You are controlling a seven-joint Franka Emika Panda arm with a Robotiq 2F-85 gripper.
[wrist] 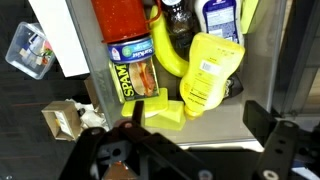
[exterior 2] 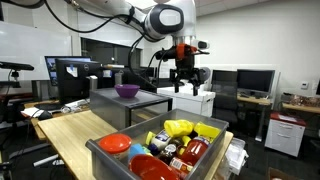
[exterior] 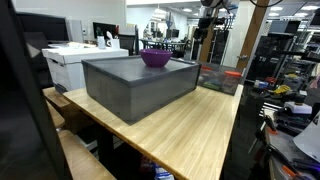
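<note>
My gripper stands open above the grey bin (wrist: 92, 75), its fingers wide apart with nothing between them. Below, toward the bin's near side, lie a yellow mustard bottle (wrist: 207, 72) and a Spam can (wrist: 133, 72), with yellow pieces (wrist: 167, 110) beside them. A red bottle (wrist: 121, 20), a yellow banana (wrist: 168, 50), a dark bottle (wrist: 180, 25) and a white-and-blue bottle (wrist: 221, 18) lie farther in. From the side, the gripper (exterior 2: 177, 85) hangs well above the bin (exterior 2: 105, 164) and touches none of its contents.
A purple bowl (exterior 2: 127, 91) rests on a grey box (exterior 2: 105, 106) beside the bin. The wooden tabletop (exterior: 170, 135) before that box is clear. A small clear container (wrist: 32, 50) and an open cardboard box (wrist: 64, 119) lie outside the bin.
</note>
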